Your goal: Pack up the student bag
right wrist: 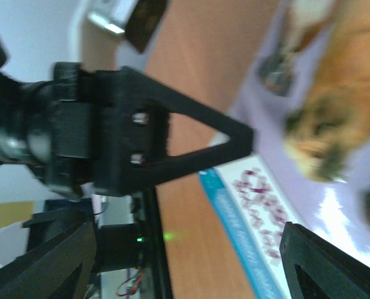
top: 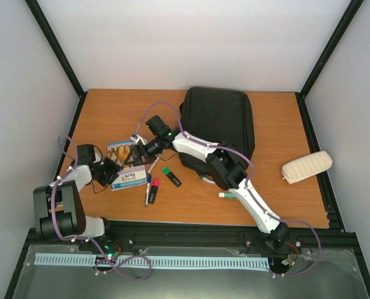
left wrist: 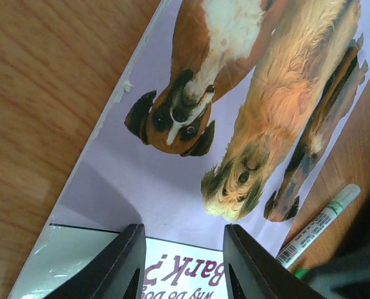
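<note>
A picture book with dogs on its cover (top: 126, 177) lies on the table, also filling much of the left wrist view (left wrist: 154, 174). My left gripper (top: 113, 171) is at the book's left side; its two fingertips (left wrist: 129, 249) are over the lower cover, and whether they grip the edge is hidden. My right gripper (top: 132, 156) hangs over the book's upper right, fingers apart with nothing seen held; the cover is blurred beneath it in the right wrist view. The black bag (top: 216, 115) lies behind the right arm.
Markers (top: 171, 177) and pens (top: 147, 190) lie right of the book. A glue stick (top: 227, 195) is near the front edge, partly behind the right arm. A cream pencil case (top: 306, 165) sits at the right edge. The back left is clear.
</note>
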